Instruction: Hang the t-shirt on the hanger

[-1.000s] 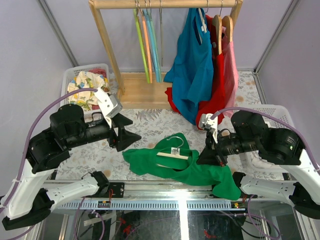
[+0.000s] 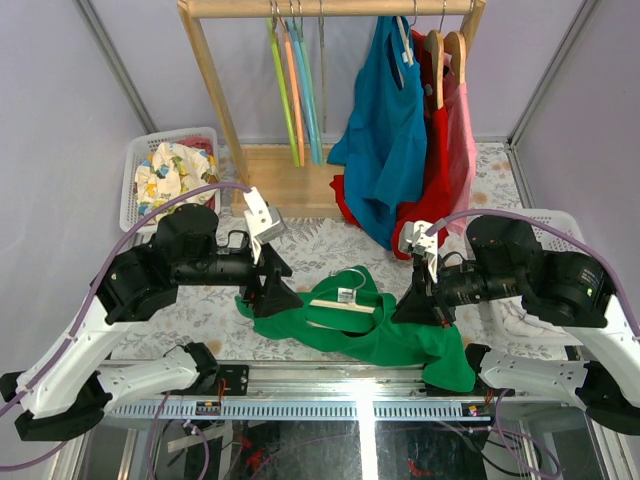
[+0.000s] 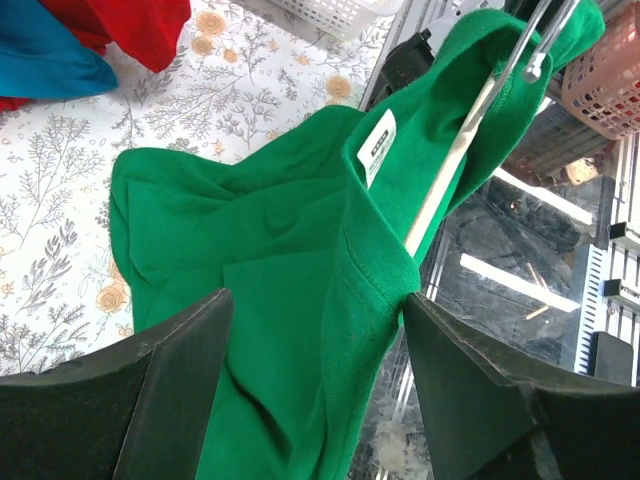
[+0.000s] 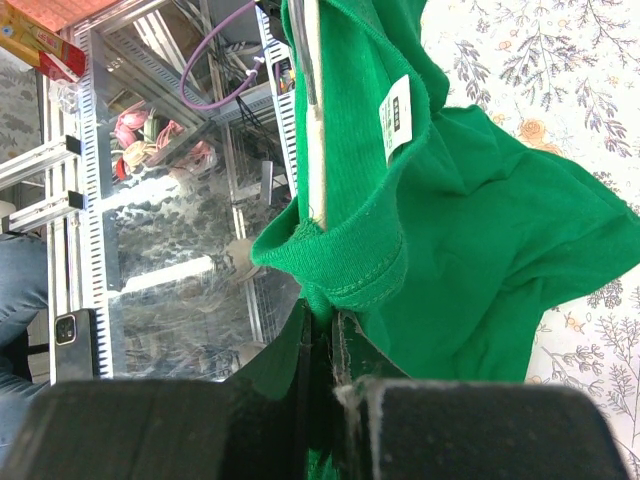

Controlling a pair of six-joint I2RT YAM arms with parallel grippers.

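Note:
The green t-shirt (image 2: 390,340) lies spread near the table's front edge. A pale wooden hanger (image 2: 343,306) with a metal hook sits at its neck opening, its ends hidden under green cloth. In the right wrist view the hanger's bar (image 4: 316,165) runs into the collar. Just below that, my right gripper is shut on the shirt fabric. My left gripper is open, its fingers to either side of the shirt's shoulder by the neckline; whether they touch it I cannot tell. A white tag (image 3: 377,147) shows at the collar.
A wooden rack (image 2: 330,8) at the back carries empty hangers and blue, red and pink garments. White baskets stand left (image 2: 130,190) and right (image 2: 550,222). Patterned table surface (image 2: 300,250) is bare between rack and shirt.
My left gripper has moved right and slightly toward the front, reaching the shirt's left part. The shirt and hanger have shifted slightly left. The right gripper stays at the shirt, having moved only a little.

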